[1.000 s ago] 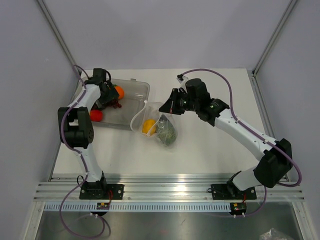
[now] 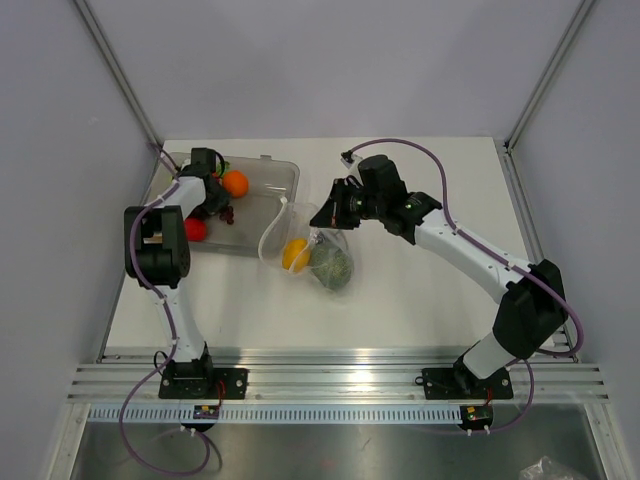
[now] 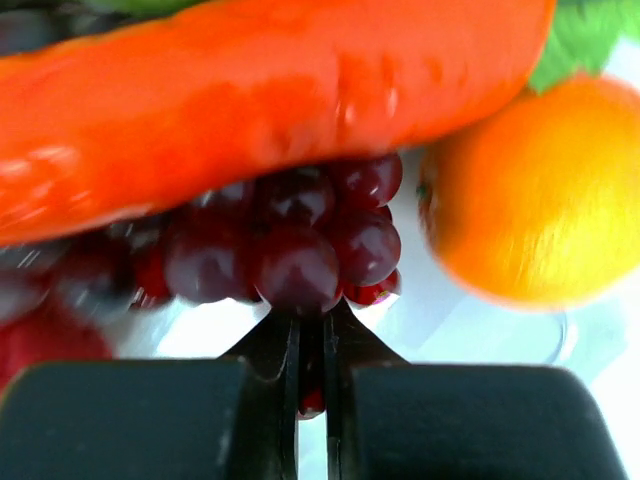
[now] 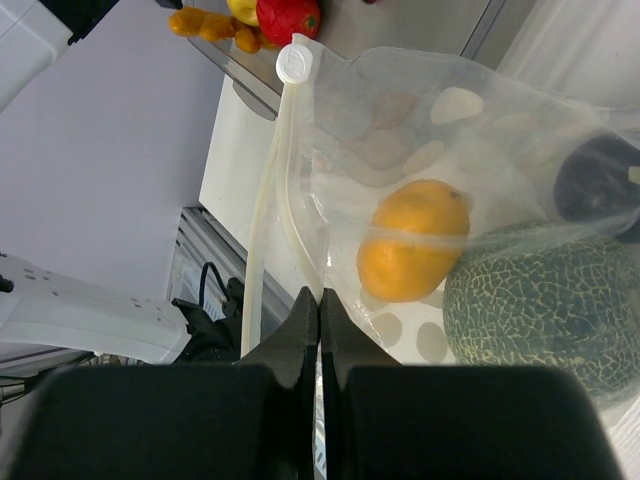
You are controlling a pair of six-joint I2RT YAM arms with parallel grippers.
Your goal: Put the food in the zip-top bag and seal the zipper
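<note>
My left gripper is down in the grey food bin (image 2: 260, 225), shut on red grapes (image 3: 295, 265), with a red pepper (image 3: 260, 80) and an orange (image 3: 530, 190) beside them. The clear zip bag (image 2: 280, 230) on the table holds a yellow fruit (image 4: 410, 240) and a green netted melon (image 4: 540, 320). My right gripper is shut at the bag's opening, by the zipper strip; only thin bag edge, if anything, is between its fingers.
The bin fills the back left of the white table. A tomato (image 2: 195, 229) lies at its near side. The table (image 2: 430, 300) is clear right of and in front of the bag.
My left gripper has shifted slightly within the bin over the grapes. The right arm moved a little left, its gripper staying at the bag's edge.
</note>
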